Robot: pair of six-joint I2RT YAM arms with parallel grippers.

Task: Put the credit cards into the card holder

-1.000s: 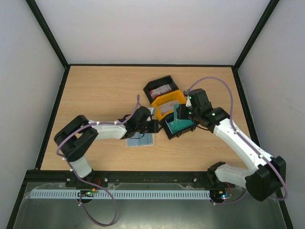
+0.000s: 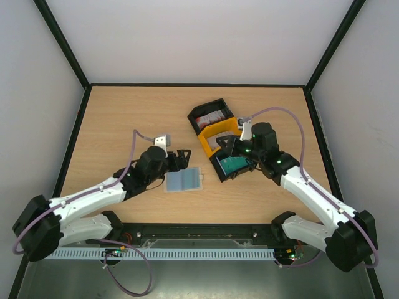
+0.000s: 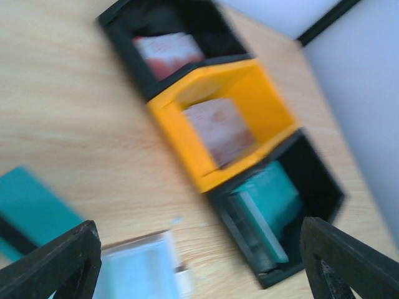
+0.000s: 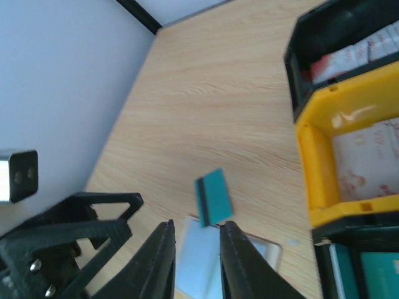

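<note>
A teal card (image 4: 215, 196) with a dark stripe is by the far edge of a flat pale-blue sleeve (image 2: 182, 180), seemingly the card holder. In the left wrist view the card (image 3: 31, 215) is left of the sleeve; whether it touches it I cannot tell. My left gripper (image 2: 186, 158) hangs above there, open and empty, hiding the card from the top view. My right gripper (image 2: 224, 144) is over the boxes; in the right wrist view its fingers (image 4: 163, 249) stand a little apart with nothing held. More teal cards (image 3: 268, 196) lie in the nearest black box (image 3: 252, 258).
Joined to that box are a yellow box (image 2: 208, 147) with pale cards (image 2: 219, 138) and another black box (image 2: 198, 111) with red-and-white cards (image 3: 167, 50). The two grippers are close together. Bare wooden table (image 2: 131, 112) extends to the left and back.
The right gripper held a teal card upright; now its fingers have parted and the card is in the nearest black box. The left gripper rose from near the boxes and moved left.
</note>
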